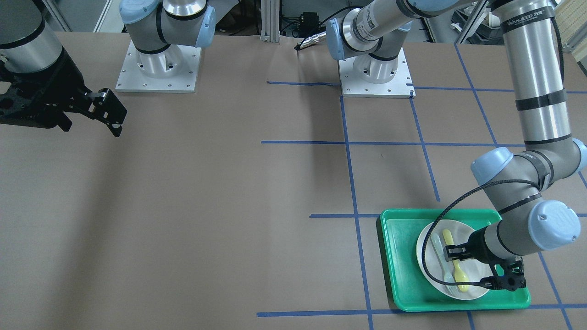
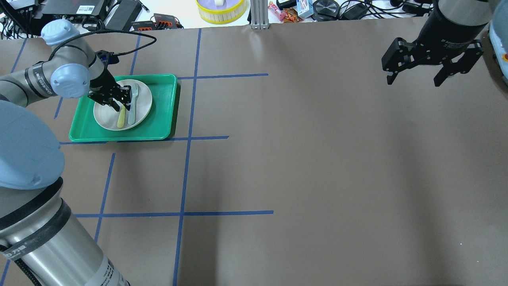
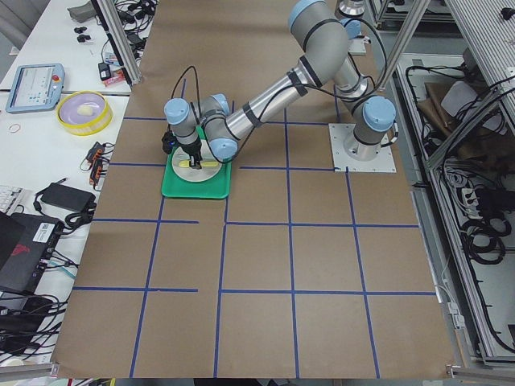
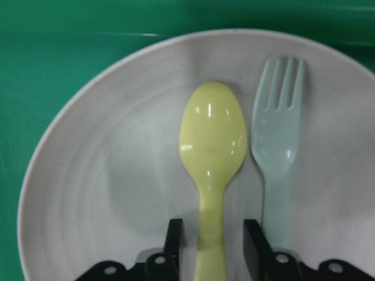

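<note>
A white plate (image 4: 117,146) sits in a green tray (image 1: 396,258), holding a yellow spoon (image 4: 212,134) and, alongside it, a pale blue fork (image 4: 275,140). My gripper is low over the plate, open, with its two fingertips on either side of the spoon's handle and apart from it; the right fingertip is between spoon and fork, close by the fork's handle. In the top view the gripper is over the plate in the tray at the upper left.
Other arms stand at the table's edges, including a black gripper (image 2: 431,57) at the top view's upper right. A yellow round container (image 3: 84,112) and electronics lie on a side bench. Most of the taped table is clear.
</note>
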